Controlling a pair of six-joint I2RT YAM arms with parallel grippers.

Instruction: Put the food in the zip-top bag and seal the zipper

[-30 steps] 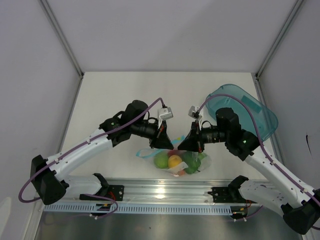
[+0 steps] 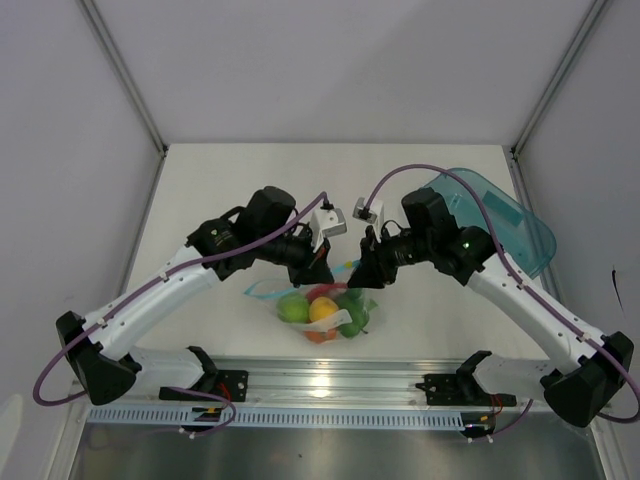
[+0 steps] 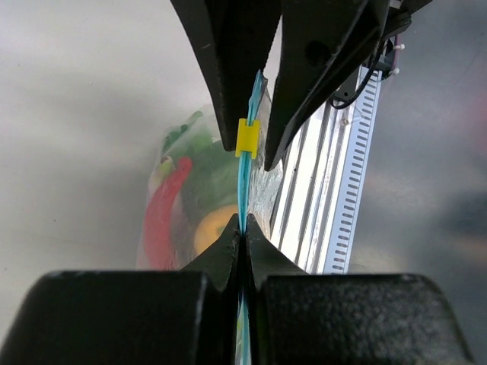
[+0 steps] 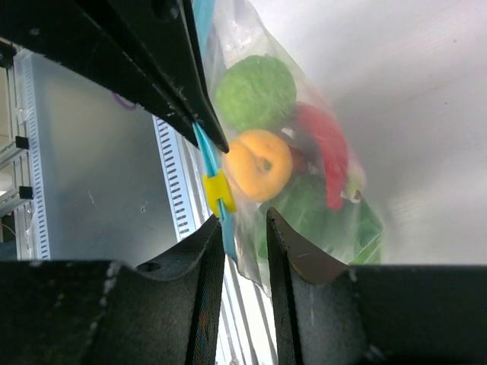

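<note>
The clear zip top bag (image 2: 323, 312) holds food: a green item (image 4: 255, 95), an orange round piece (image 4: 259, 163) and a red piece (image 4: 331, 152). My left gripper is shut on the blue zipper strip (image 3: 244, 186) along the bag's top. My right gripper is part open at the strip by the yellow slider; in the left wrist view its fingers straddle that slider.
A teal bin (image 2: 525, 235) stands at the right rear of the white table (image 2: 230, 170). The table's back is otherwise clear; its metal front edge (image 2: 320, 370) lies just below the bag.
The right arm has moved up toward the back of the table and slightly left over the bag. The bag has shifted left and the left arm has shifted slightly.
</note>
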